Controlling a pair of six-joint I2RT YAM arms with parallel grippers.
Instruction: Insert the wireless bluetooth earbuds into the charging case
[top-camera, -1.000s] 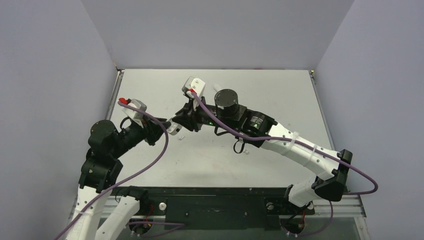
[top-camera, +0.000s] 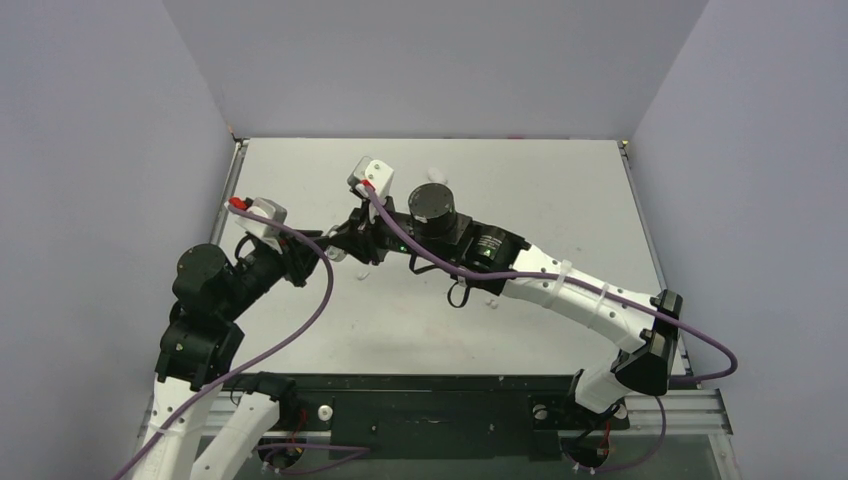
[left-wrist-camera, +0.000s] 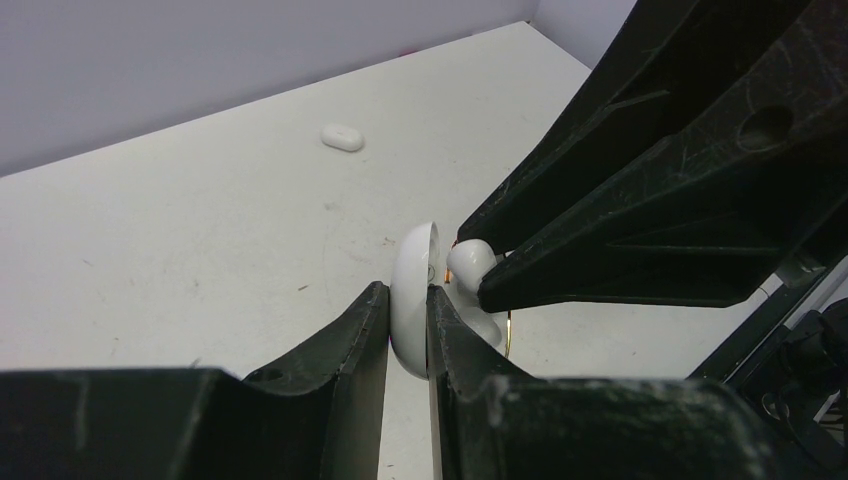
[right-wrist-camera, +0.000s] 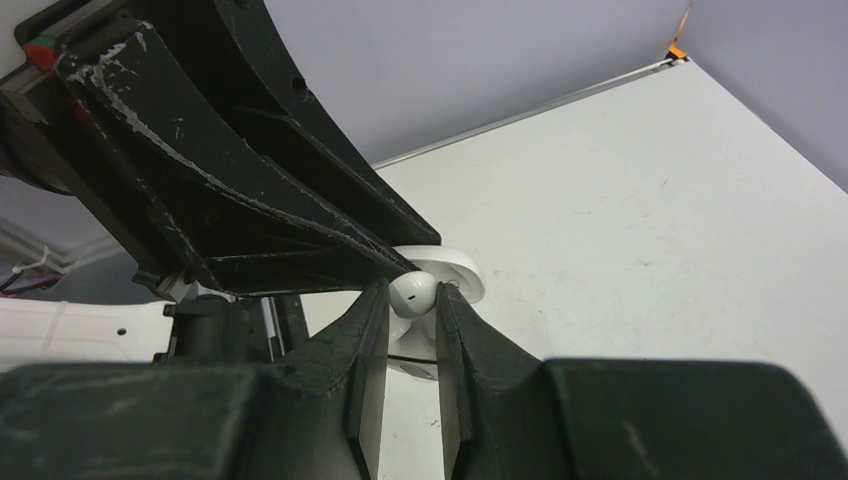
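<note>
The white charging case (left-wrist-camera: 410, 300) is held up off the table with its lid open, and my left gripper is shut on it. A white earbud (right-wrist-camera: 412, 295) sits at the case's opening, its rounded end between the tips of my right gripper. Both right fingertips lie close against the earbud's sides; whether they grip it cannot be told. Right fingers (left-wrist-camera: 600, 250) also flank the earbud (left-wrist-camera: 470, 262) in the left wrist view. How deep the earbud stands in the case is hidden. From above, the grippers meet at centre left.
A white oval object (left-wrist-camera: 343, 137) lies on the table towards the back. Small white pieces (top-camera: 491, 302) (top-camera: 362, 275) rest nearer the front. Much of the white tabletop (top-camera: 560, 200) is bare, with grey walls behind and at both sides.
Both grippers have shifted left in the top view, the right one further than the left. The case has moved along with the left gripper.
</note>
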